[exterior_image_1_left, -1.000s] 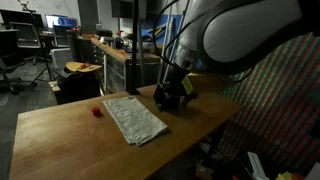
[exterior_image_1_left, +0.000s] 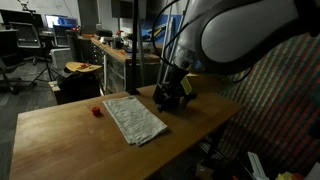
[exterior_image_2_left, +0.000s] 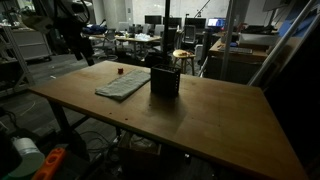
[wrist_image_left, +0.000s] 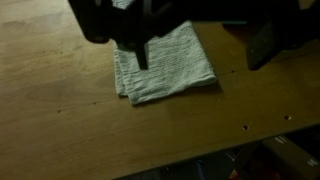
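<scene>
A light grey, wrinkled cloth (exterior_image_1_left: 136, 119) lies flat on the wooden table (exterior_image_2_left: 225, 125). Beyond it sits a small red object (exterior_image_1_left: 97, 112), also visible in exterior view 2 as a red item (exterior_image_2_left: 120, 71). My gripper hangs above the table near the cloth, its dark fingers spread apart with nothing between them. In the wrist view the cloth (wrist_image_left: 172, 68) shows below and between the fingers, partly covered by the gripper body.
A black open-topped box (exterior_image_2_left: 165, 83) stands beside the cloth; the gripper largely obscures that area in exterior view 1. Much of the tabletop is bare. The table's edge (wrist_image_left: 225, 145) crosses the lower wrist view.
The arm and gripper show little or no movement. Cloth and red object have stayed in place.
</scene>
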